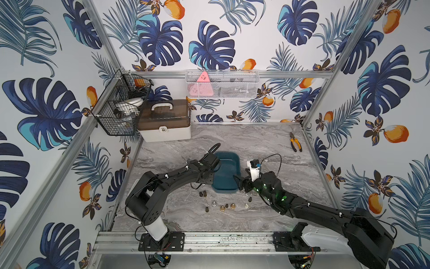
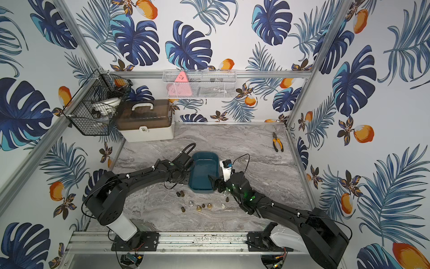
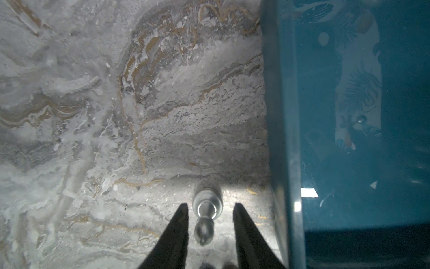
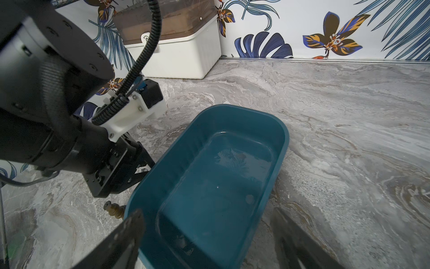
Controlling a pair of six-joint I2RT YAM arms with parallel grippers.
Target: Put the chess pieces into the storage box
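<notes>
The teal storage box (image 1: pixel 226 172) lies on the table between my two arms; the part of its floor that shows is bare. In the left wrist view a silvery chess piece (image 3: pixel 207 207) stands beside the box's wall (image 3: pixel 286 148). My left gripper is open, its fingertips to either side of that piece; contact cannot be made out. On the table in front of the box are several more pieces, among them a gold one (image 1: pixel 222 208), a silver one (image 1: pixel 214 203) and a dark one (image 1: pixel 207 209). My right gripper stands open and empty at the box's right side.
A white case with a brown lid (image 1: pixel 164 121) stands at the back left, next to a black wire basket (image 1: pixel 121 107). Orange-handled pliers (image 1: pixel 295 142) lie at the back right. The table right of the box is mostly clear.
</notes>
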